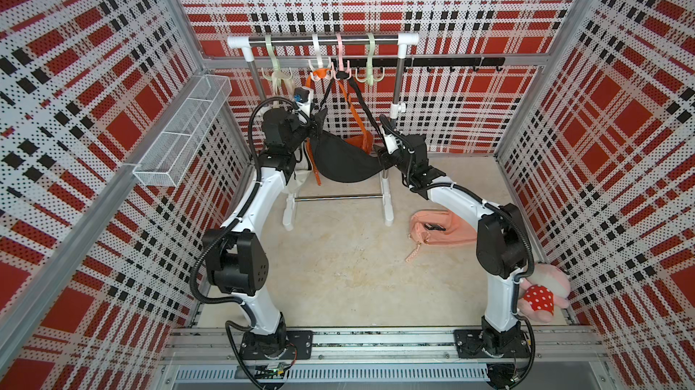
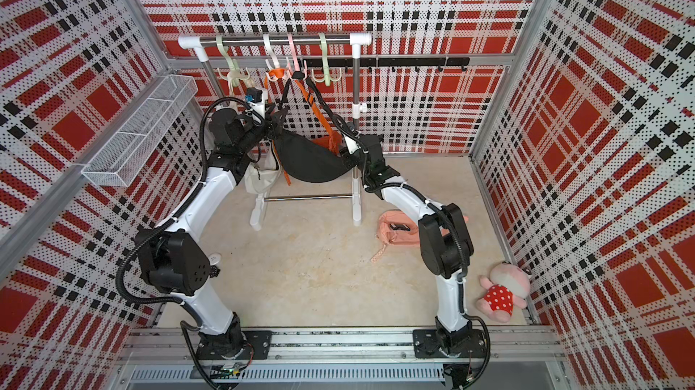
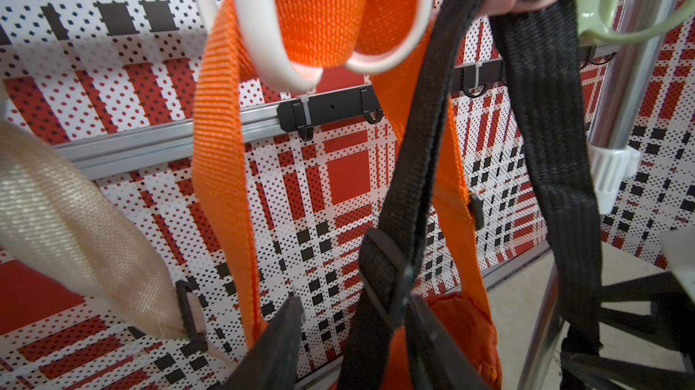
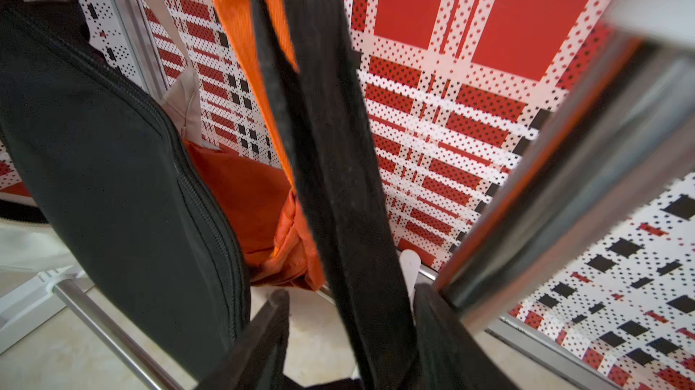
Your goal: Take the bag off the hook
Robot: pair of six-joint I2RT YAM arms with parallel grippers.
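Observation:
A black bag [image 1: 346,158] hangs by its strap from a pink hook [image 1: 341,68] on the rack. In the left wrist view the strap [image 3: 407,194] and its buckle pass between the fingers of my left gripper, which is part open with gaps on both sides. The right wrist view has the strap's other length [image 4: 340,173] running down between the fingers of my right gripper. That gripper is also part open, with the strap close to its right finger and a clear gap on the left. The bag's body [image 4: 123,173] lies left of it.
An orange bag [image 4: 239,202] hangs behind, its strap [image 3: 217,158] on a white hook [image 3: 268,21]. A cream strap [image 3: 79,223] hangs further left. The rack post [image 4: 564,187] stands close right of my right gripper. A pink bag [image 1: 441,228] lies on the floor.

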